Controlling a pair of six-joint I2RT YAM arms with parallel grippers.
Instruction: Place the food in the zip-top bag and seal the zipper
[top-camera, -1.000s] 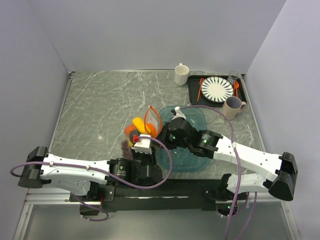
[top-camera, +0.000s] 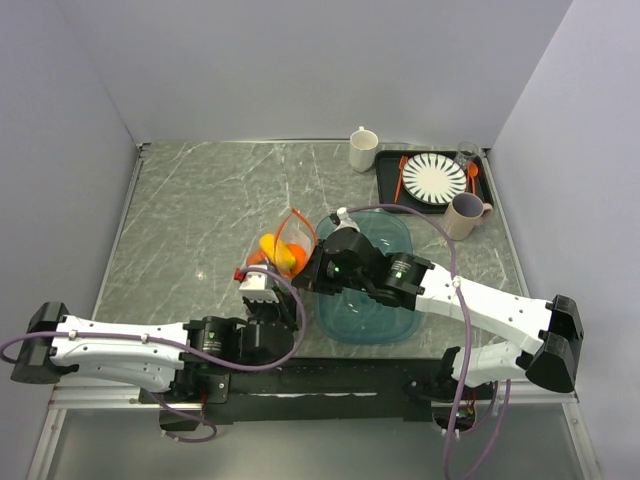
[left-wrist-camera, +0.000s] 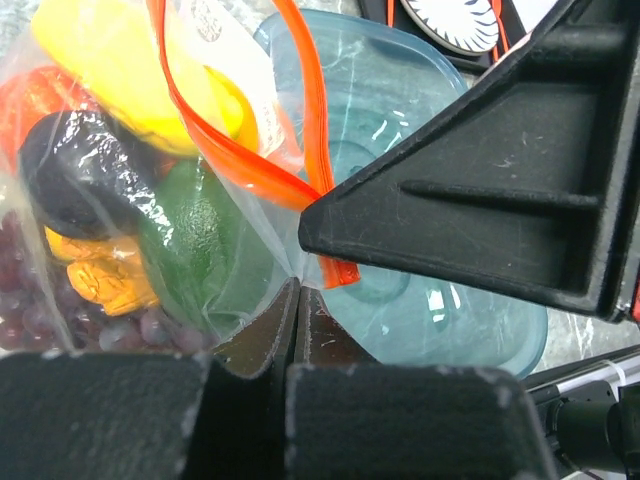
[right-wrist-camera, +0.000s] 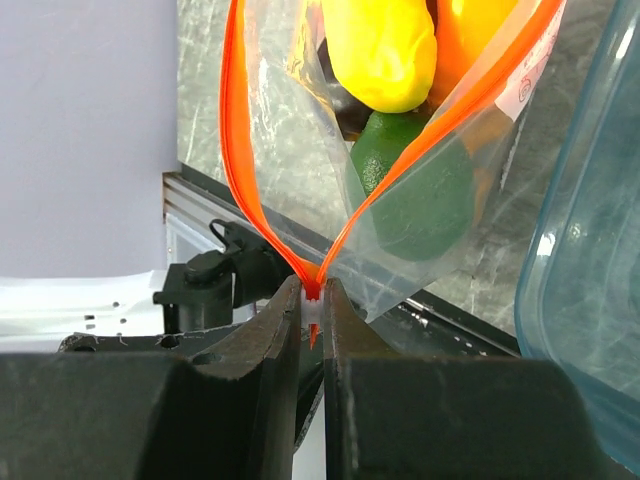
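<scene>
A clear bag (top-camera: 286, 240) with orange zipper strips holds yellow (left-wrist-camera: 120, 70), orange, dark purple (left-wrist-camera: 80, 170) and green (left-wrist-camera: 200, 240) food, plus grapes (left-wrist-camera: 30, 310). In the right wrist view, my right gripper is shut on the zipper's end, where both strips meet; the bag's mouth gapes above it. In the left wrist view, my left gripper is shut just below the zipper's end, at the bag's clear film; whether film is between its fingers is unclear. The right gripper's black body covers much of that view's right side.
A translucent blue container (top-camera: 370, 320) sits right of the bag, under the right arm. A tray (top-camera: 390, 190) with plate (top-camera: 434, 178) and cutlery stands back right, with a white mug (top-camera: 363, 150) and a beige mug (top-camera: 462, 215) nearby. The table's left is clear.
My left arm has moved leftward across the top view. My right gripper has shifted slightly left, and the bag's zipper loop with it.
</scene>
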